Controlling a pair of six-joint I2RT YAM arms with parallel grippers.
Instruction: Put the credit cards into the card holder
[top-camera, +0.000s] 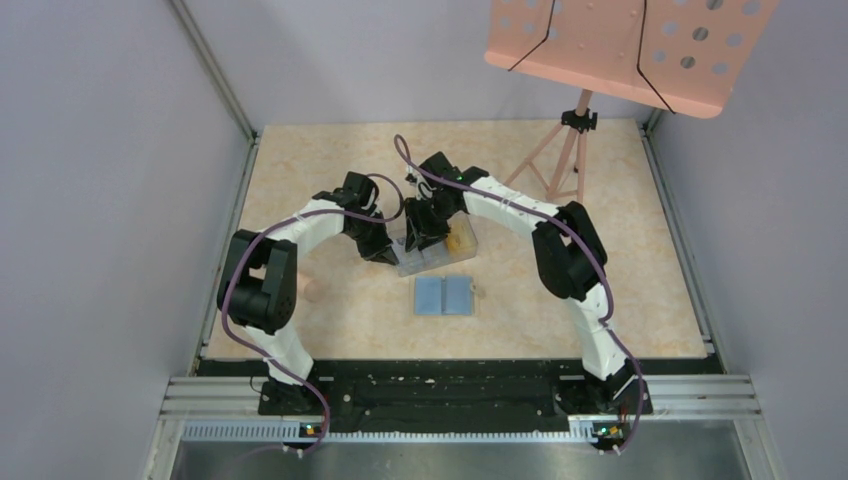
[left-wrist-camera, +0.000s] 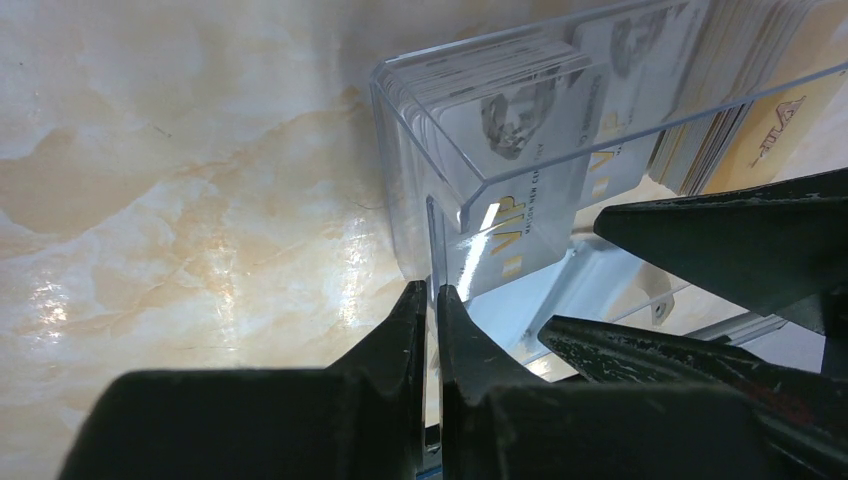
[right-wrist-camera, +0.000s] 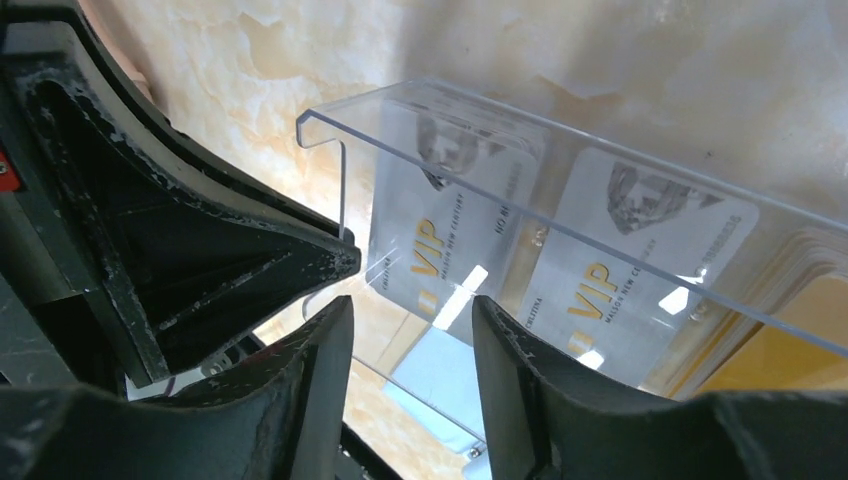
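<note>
A clear acrylic box (top-camera: 458, 255) holds silver VIP cards (right-wrist-camera: 640, 280) and yellow cards (right-wrist-camera: 785, 355). My left gripper is shut on the box's end wall (left-wrist-camera: 398, 170). My right gripper is part open above the box, its fingertips at the first group of silver cards; I cannot see anything held between them. In the top view, the blue card holder (top-camera: 428, 295) lies in front of the box.
A pink stand (top-camera: 555, 165) is at the back right, with a large board above it. The table (top-camera: 640, 310) is clear at the right, but a small pinkish object lies at the front left.
</note>
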